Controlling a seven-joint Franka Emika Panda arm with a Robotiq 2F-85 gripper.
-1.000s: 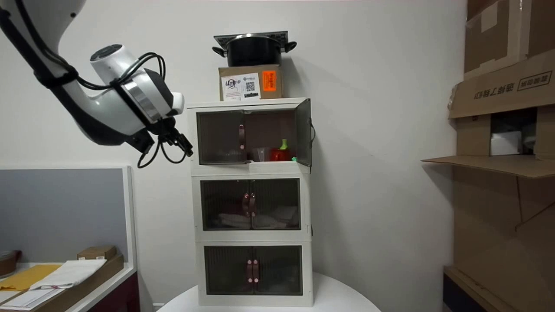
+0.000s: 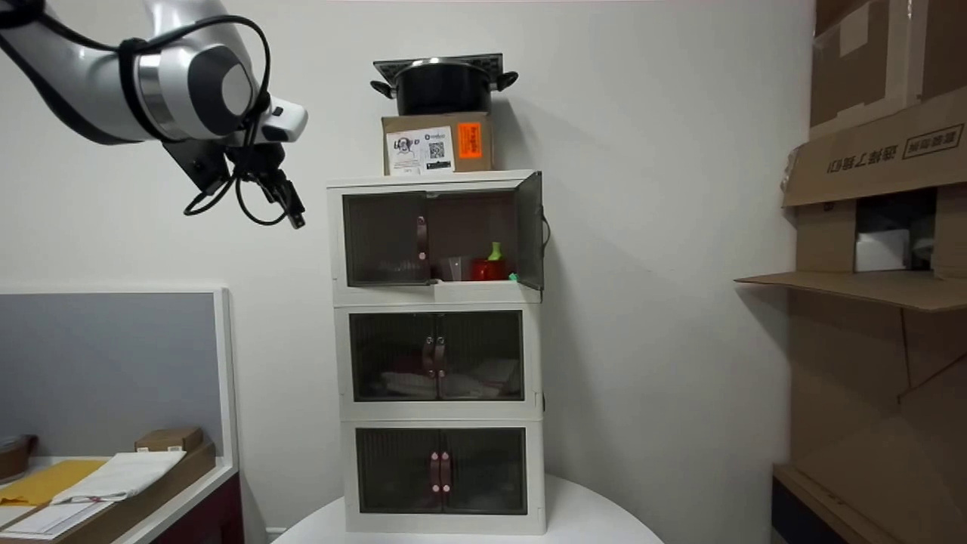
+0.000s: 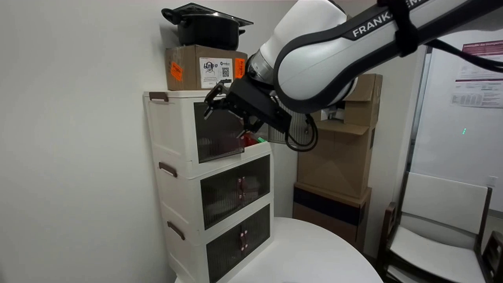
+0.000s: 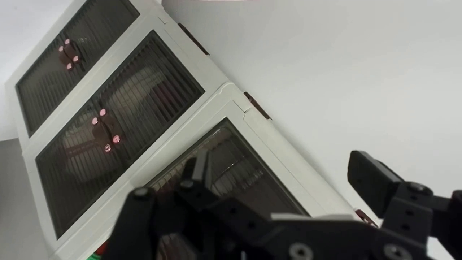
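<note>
My gripper stands open with nothing between its fingers. From exterior view 1 the gripper appears up to the left of the white cabinet, apart from it in that image. The cabinet's top right door is swung open, while the top left door looks nearly closed. Inside the top compartment are a red object with a green top and a clear cup. In the wrist view, the two fingers spread across the tilted cabinet, hiding part of its top compartment.
A cardboard box with a black pot rests on the cabinet. Both lower compartments are closed. Brown cartons stand at the right, a side desk at the left. White table surface in front of the cabinet is bare.
In exterior view 1 my arm and gripper have moved up and to the left, farther from the cabinet. The cabinet, its doors and contents look unchanged.
</note>
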